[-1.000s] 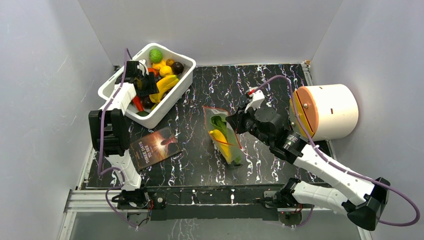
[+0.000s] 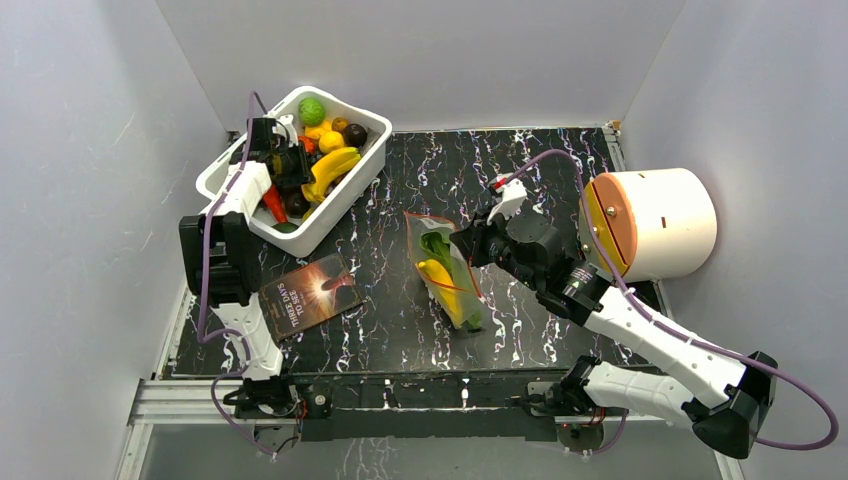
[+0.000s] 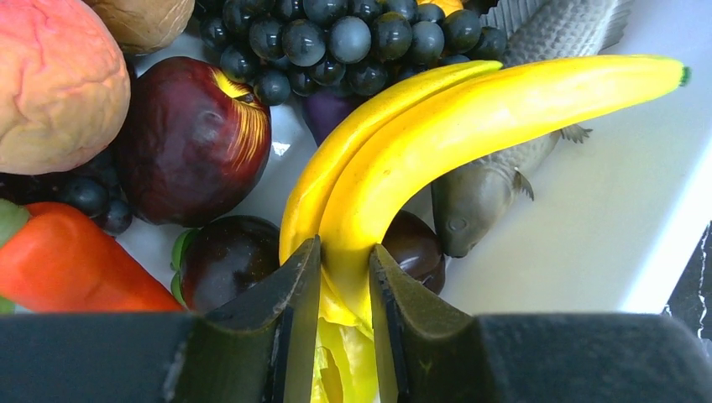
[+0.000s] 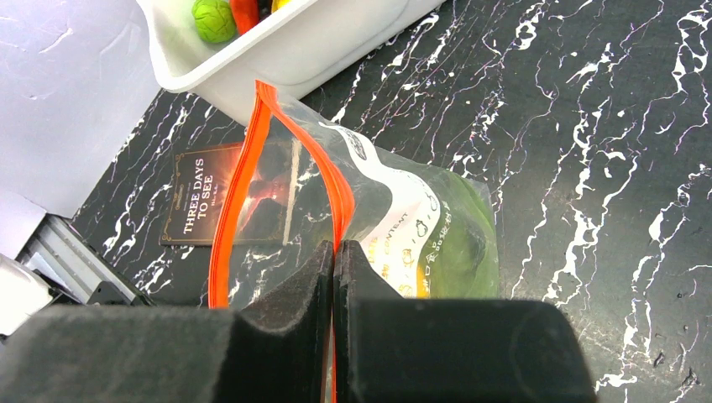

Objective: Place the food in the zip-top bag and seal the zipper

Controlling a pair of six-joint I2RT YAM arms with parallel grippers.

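In the white bin (image 2: 370, 160), my left gripper has its fingertips either side of the near end of a yellow banana (image 3: 470, 109); whether they grip it is unclear. A second banana lies alongside, with fruit, vegetables and a fish (image 3: 470, 210) around. My right gripper is shut on the orange-red zipper rim of the clear bag (image 4: 458, 235), holding it up with its mouth spread. Inside the bag, a yellow item (image 2: 438, 275) and a leafy green item (image 2: 435, 242) show in the top view.
A book (image 2: 310, 295) lies left of the bag, below the bin. A white cylinder with an orange-yellow front (image 2: 660, 225) stands at the right. Bare marble surface shows behind and right of the bag. Grey walls enclose the sides and back.
My left arm has shifted very slightly within the bin compared with a second ago. The right arm and bag look almost unchanged.
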